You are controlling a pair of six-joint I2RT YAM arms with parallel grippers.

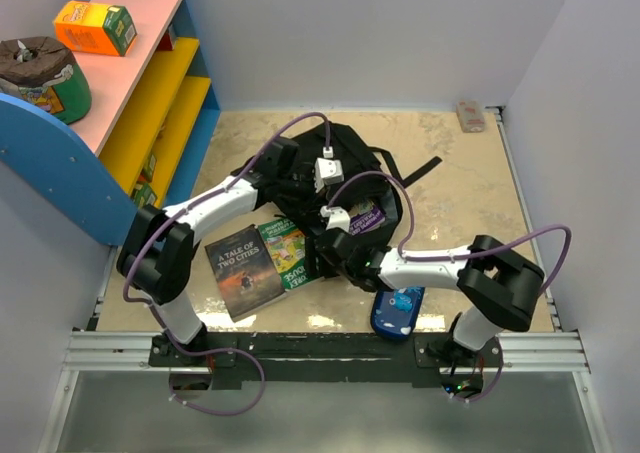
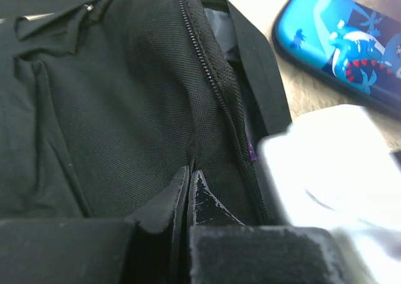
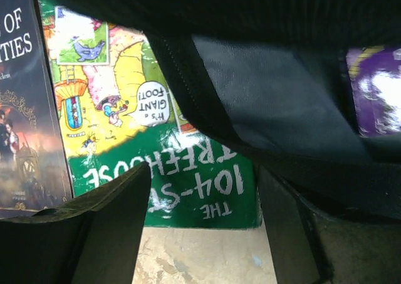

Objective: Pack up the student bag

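Note:
The black bag (image 1: 350, 153) lies in the middle of the table, its mouth towards the front. My left gripper is shut on the bag's cloth beside the zipper (image 2: 210, 77), where folds run into the fingertips. Part of a purple book (image 1: 367, 216) shows inside the bag; the flap covers the rest. My right gripper stands open over the lower edge of the green Treehouse book (image 3: 182, 196), with nothing held. That book touches or lies just under the bag's rim; I cannot tell which.
The dark book "A Tale of Two Cities" (image 1: 244, 271) lies left of the green one. A blue pencil case (image 1: 397, 311) rests at the front, by the right arm. Coloured shelves (image 1: 150, 93) stand at the left. The table's right side is mostly clear.

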